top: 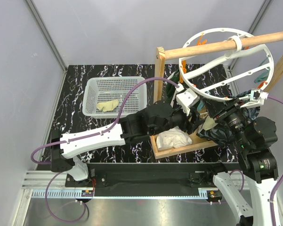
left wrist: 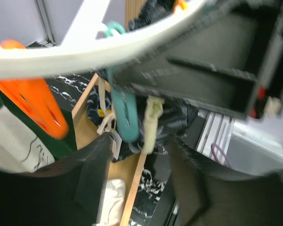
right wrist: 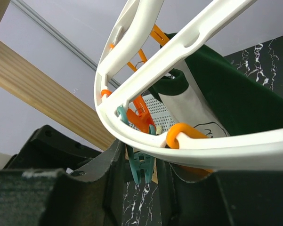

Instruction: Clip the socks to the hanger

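The white round hanger (top: 215, 95) hangs from a wooden rod. In the left wrist view a pale yellow sock (left wrist: 151, 125) hangs beyond my left gripper, whose blurred fingers stand apart with nothing gripped. Beside that sock hangs a teal clip (left wrist: 125, 110); whether the clip bites it cannot be made out. A teal clip (right wrist: 141, 165) on the rim lies between the fingers of my right gripper; how firmly they press is unclear. A green-and-white sock (right wrist: 226, 87) hangs near orange clips (right wrist: 141, 110). The top view shows the yellow sock (top: 208, 124) between both grippers.
The wooden stand (top: 158, 75) and its rod (top: 202, 50) crowd the space around the hanger. A white cloth (top: 173, 138) lies in the stand's base, with dark cloth (top: 221, 134) alongside. Farther left, a white basket (top: 91, 99) holds a yellow sock (top: 108, 105).
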